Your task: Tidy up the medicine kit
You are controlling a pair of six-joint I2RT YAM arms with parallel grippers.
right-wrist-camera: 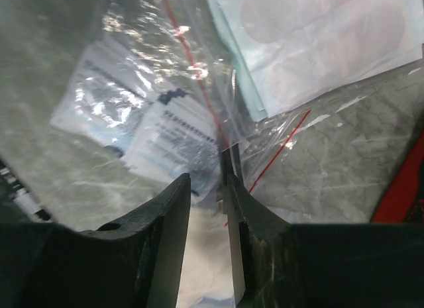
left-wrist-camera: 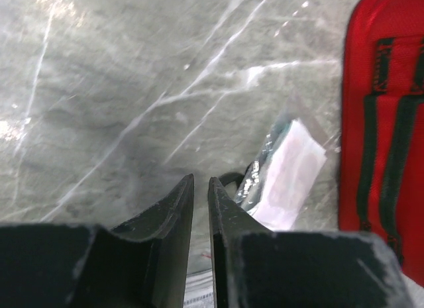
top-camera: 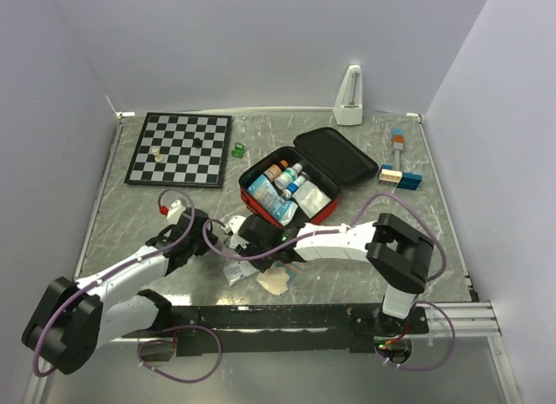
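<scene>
The open medicine kit (top-camera: 247,195), a red case with a black lid, holds bottles and packets in the top view. In the left wrist view my left gripper is shut to a narrow gap; what lies between its fingers is unclear. A clear bag with a white insert (left-wrist-camera: 291,175) is just right of its tips. My right gripper stands part open over clear zip bags, with no object plainly held. One bag has white packets (right-wrist-camera: 175,139); another, with red zip lines, has white sheets (right-wrist-camera: 298,43). A beige rubber glove (top-camera: 273,281) lies in front of the kit.
A chessboard (top-camera: 179,149) is at the back left, beside a small green item (top-camera: 238,149). The metronome (top-camera: 349,96) stands at the back, and blue and white blocks (top-camera: 400,177) sit right of the lid. The two grippers are close together. Table is bare at front right.
</scene>
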